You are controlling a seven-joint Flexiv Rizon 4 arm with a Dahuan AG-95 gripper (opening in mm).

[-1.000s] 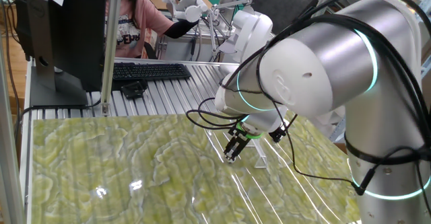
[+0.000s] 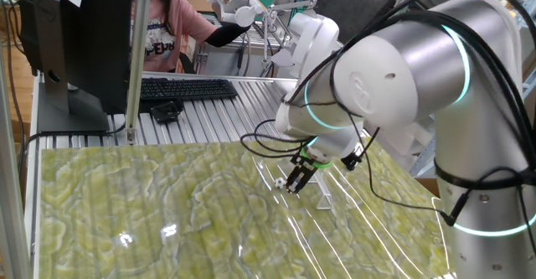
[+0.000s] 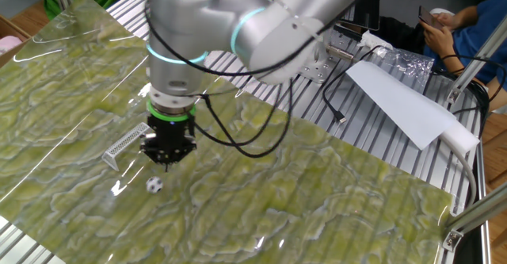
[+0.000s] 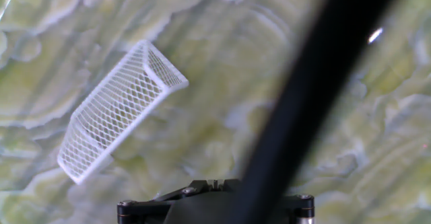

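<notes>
A small black-and-white soccer ball point(image 2: 280, 182) point(image 3: 154, 185) rests on the green marbled sheet, just beside my gripper's tip. In the wrist view the ball does not show. My gripper point(image 2: 291, 190) point(image 3: 167, 166) points down low over the sheet, apart from the ball as exterior view 2 shows it. Its fingertips point(image 4: 214, 183) meet at the bottom of the wrist view, with nothing visible between them. A white mesh goal point(image 4: 118, 113) point(image 3: 125, 145) stands close by on the sheet, on the gripper's other side from the ball in exterior view 1.
A dark, blurred cable point(image 4: 303, 103) crosses the wrist view. Much of the green sheet point(image 2: 151, 204) is bare. Beyond its edge are a keyboard point(image 2: 188, 89) and a monitor point(image 2: 71, 53). Loose cables point(image 3: 261, 145) hang from the arm.
My gripper has shifted slightly right and up in exterior view 1. The ball, not visible there before, now shows left of the fingers. The goal has not moved.
</notes>
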